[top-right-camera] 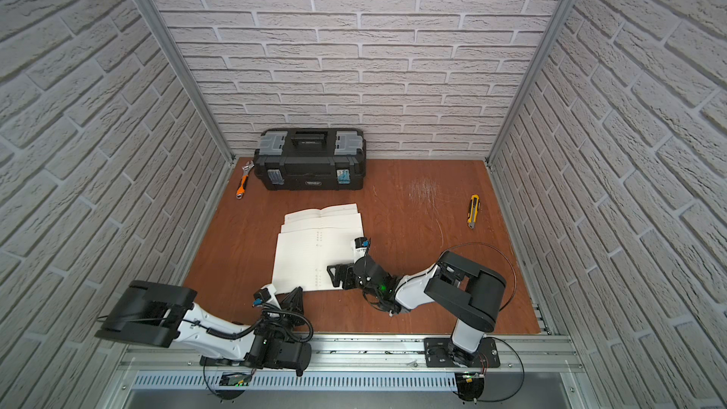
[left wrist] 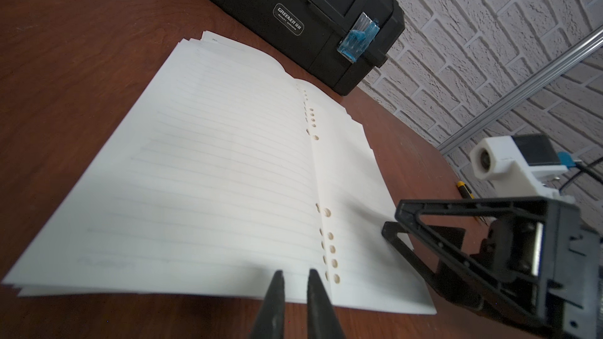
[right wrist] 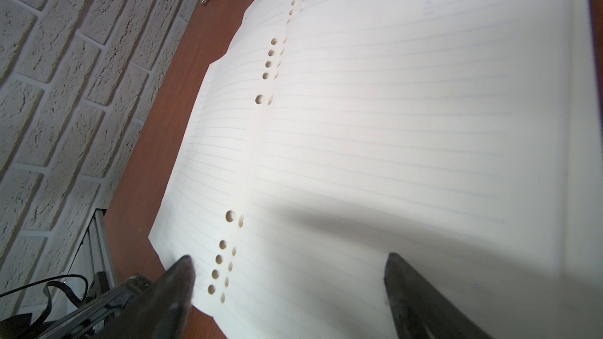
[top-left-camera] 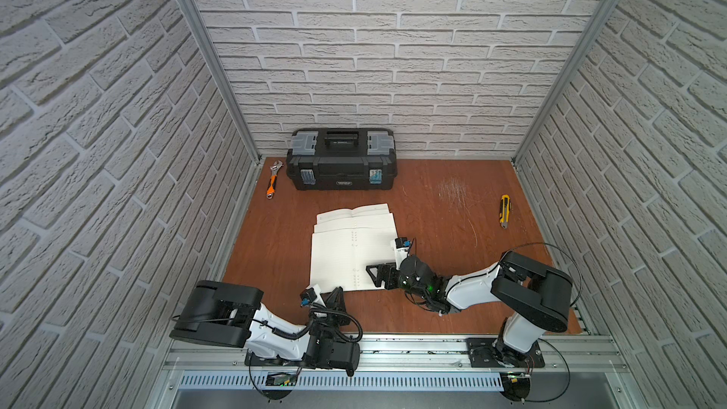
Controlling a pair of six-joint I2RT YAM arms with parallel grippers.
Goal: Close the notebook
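The notebook (top-left-camera: 333, 253) lies open on the table, its white pages spread and punched holes running along the fold. At its near edge is my left gripper, its fingers drawn close together with a narrow gap. The front page edge runs behind these fingertips, and whether any paper is pinched cannot be told. My right gripper is open above the notebook's right part, fingers wide apart, with only page surface visible beyond them. In the left wrist view the right gripper's dark fingers (left wrist: 468, 244) reach over the right page.
A black toolbox (top-left-camera: 342, 163) stands behind the notebook. An orange-handled wrench (top-left-camera: 272, 181) lies at the back left, and a yellow utility knife (top-left-camera: 504, 212) at the far right. Bare table (top-left-camera: 454, 212) is free right of the notebook.
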